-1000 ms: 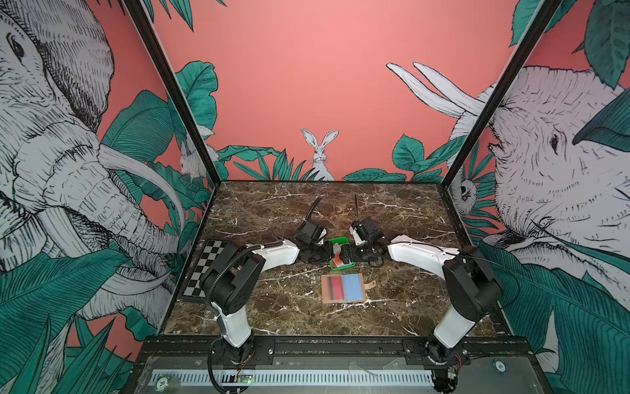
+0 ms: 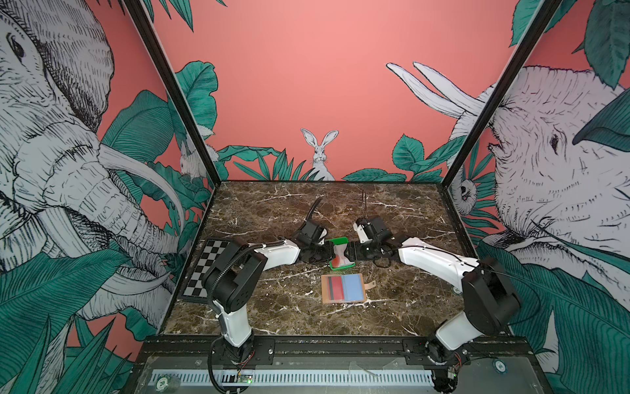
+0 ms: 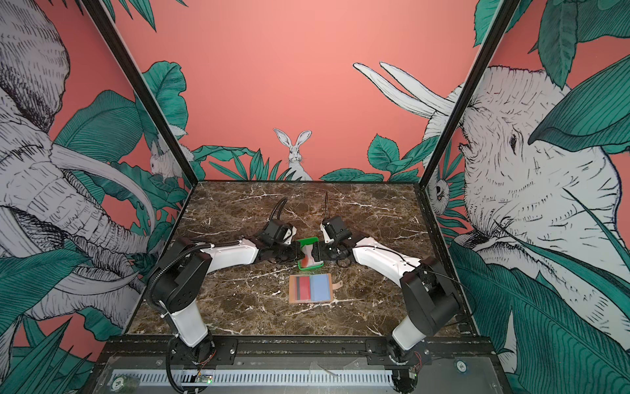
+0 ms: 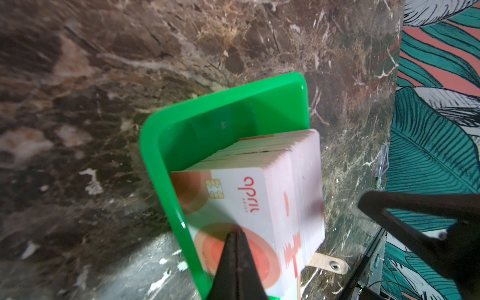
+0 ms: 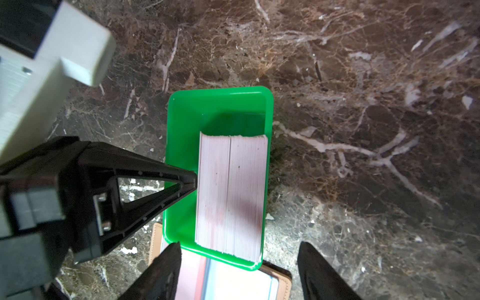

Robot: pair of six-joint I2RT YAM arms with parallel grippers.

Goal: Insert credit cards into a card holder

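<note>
The green box holds a tightly packed stack of white cards, red-printed with "april" on the face seen in the left wrist view. My left gripper is shut, its tips at the stack, with nothing seen between them. My right gripper is at the box from the right, its two fingers showing apart at the bottom of its wrist view; whether anything is between them is unclear. The open tan card holder, with red and blue pockets, lies in front of the box.
A black-and-white checkerboard lies at the table's left edge. The marble table is clear at the back and front corners. Both arms stand close together around the box.
My right arm has shifted slightly to the right, uncovering more of the box and cards in the top left view. The left arm stays put.
</note>
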